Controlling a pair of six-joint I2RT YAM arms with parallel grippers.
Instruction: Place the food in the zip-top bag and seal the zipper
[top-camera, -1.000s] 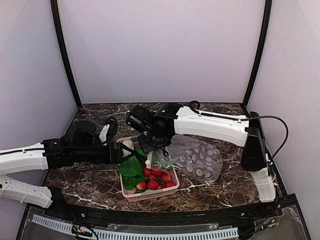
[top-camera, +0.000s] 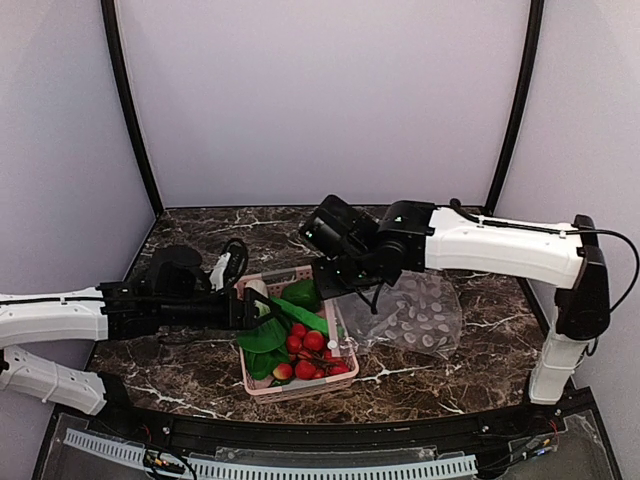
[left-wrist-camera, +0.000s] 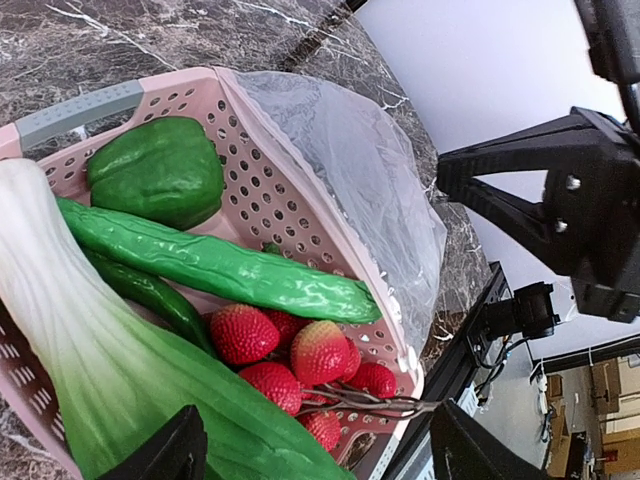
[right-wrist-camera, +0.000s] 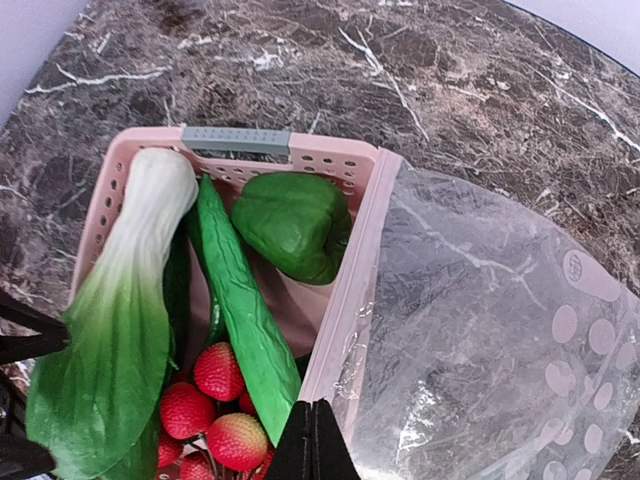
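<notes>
The clear zip top bag (right-wrist-camera: 470, 320) lies right of the pink basket, its pale zip strip (right-wrist-camera: 340, 290) along the basket's right rim. No food shows inside it; white oval prints mark its far part. In the basket are a white-and-green leafy vegetable (right-wrist-camera: 120, 310), a green pepper (right-wrist-camera: 295, 225), a long green vegetable (right-wrist-camera: 240, 310) and several strawberries (left-wrist-camera: 318, 350). Open and empty, my left gripper hovers above the basket's back left part. My right gripper is shut above the zip strip, nothing visible between its fingers.
The pink basket (top-camera: 262, 392) stands at the middle of the dark marble table (top-camera: 410, 390). Both grippers are close together above it. Bare table lies behind the basket, and in front of the bag.
My right gripper has shifted right and its arm has swung outward. The bag's zip edge, earlier slanting over the basket's contents, has moved right to the rim. My left arm has barely moved.
</notes>
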